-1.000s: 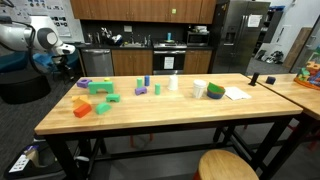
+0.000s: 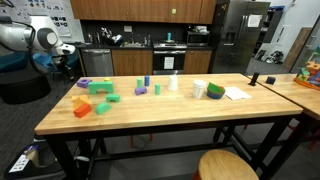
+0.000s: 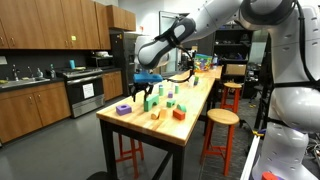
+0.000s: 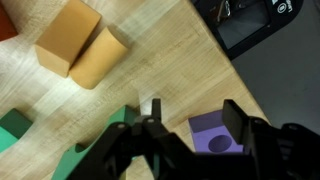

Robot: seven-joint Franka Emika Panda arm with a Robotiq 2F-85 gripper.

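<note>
In the wrist view my gripper is open, and the gap between its fingers is empty. A purple block (image 4: 213,132) with a round hole lies by its right finger, partly covered by it. Near the left finger is a green block (image 4: 75,160), partly hidden. Two light orange pieces, a block (image 4: 68,32) and a rounded one (image 4: 98,58), rest together on the wood at upper left. Another green block (image 4: 12,128) sits at the left edge. In the first exterior view, a red-orange block (image 2: 82,111) lies on the table (image 2: 180,113) near its left end.
The table edge runs diagonally through the wrist view, with a black bin (image 4: 245,20) beyond it. A white cup (image 2: 199,89) and a green bowl (image 2: 216,90) stand farther right on the table. My white robot arm (image 2: 45,38) is at the table's left end. Stools (image 3: 222,118) stand alongside.
</note>
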